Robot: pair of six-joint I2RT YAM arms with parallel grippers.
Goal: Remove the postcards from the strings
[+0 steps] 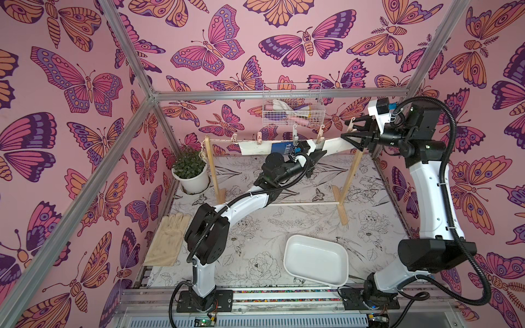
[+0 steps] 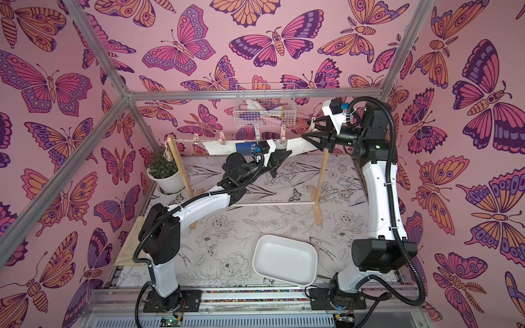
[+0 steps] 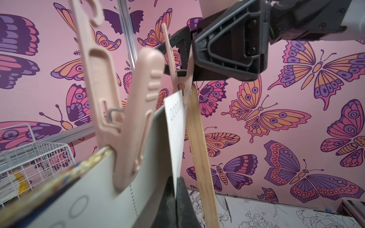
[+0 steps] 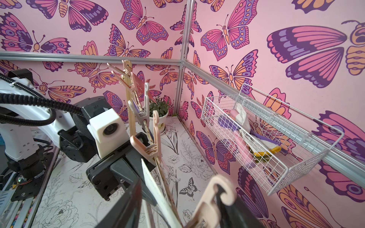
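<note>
A postcard [image 3: 173, 129] hangs white side out from the string near the right post. In the left wrist view its lower edge runs between the fingertips of my left gripper, which is shut on it. Around the clothespin [image 3: 180, 76] at that card's top, my right gripper [image 1: 352, 135] has its fingers spread. The right wrist view shows this pin [image 4: 213, 201] close to one of those fingers [image 4: 245, 207], with a gap to the other. A second clothespin [image 3: 129, 117] clips the string and card nearer the left camera. Further left hangs a postcard with a blue part [image 1: 281, 147].
More clothespins [image 1: 259, 137] line the string toward the left post [image 1: 213, 172]. Behind it, a wire basket [image 4: 262, 152] is fixed to the wall rail. An empty white tray [image 1: 316, 260] lies in front; a plant pot [image 1: 194, 179] stands at the left.
</note>
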